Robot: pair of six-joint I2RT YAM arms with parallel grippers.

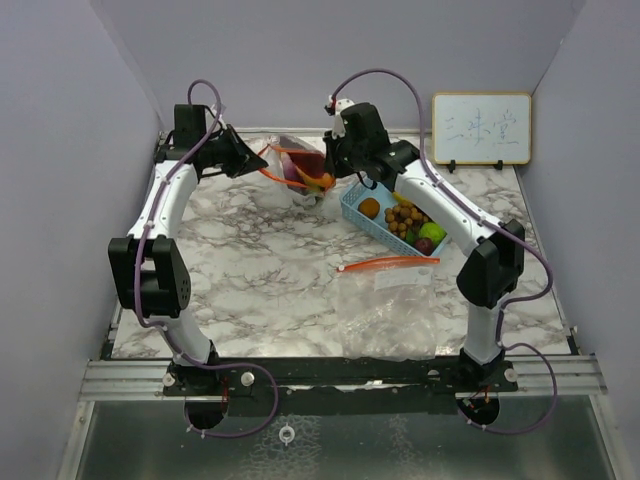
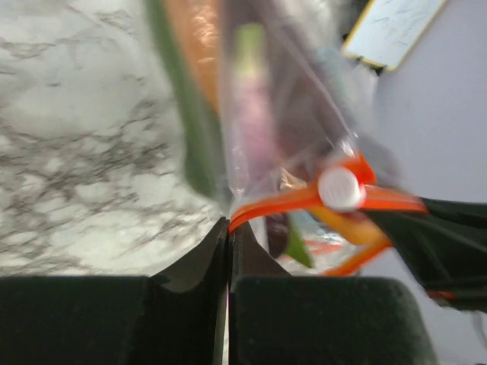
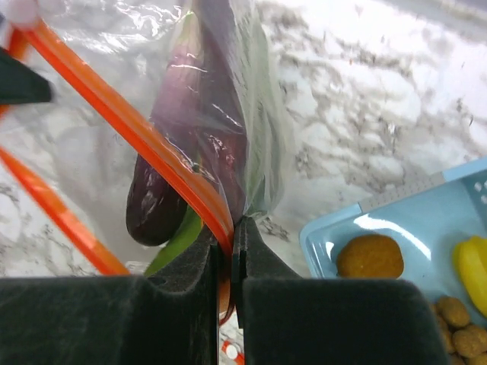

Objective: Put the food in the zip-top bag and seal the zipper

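Observation:
The zip top bag with an orange zipper holds dark purple food, something green and something orange. My left gripper is shut at one end of the orange zipper rim, which runs into its fingertips. My right gripper is shut on the bag's other zipper end, with orange strip and clear plastic between its fingers. The bag hangs open between the two grippers.
A blue basket of produce stands right of the bag. An empty bag lies at the front right. A whiteboard stands at the back right. The left middle table is clear.

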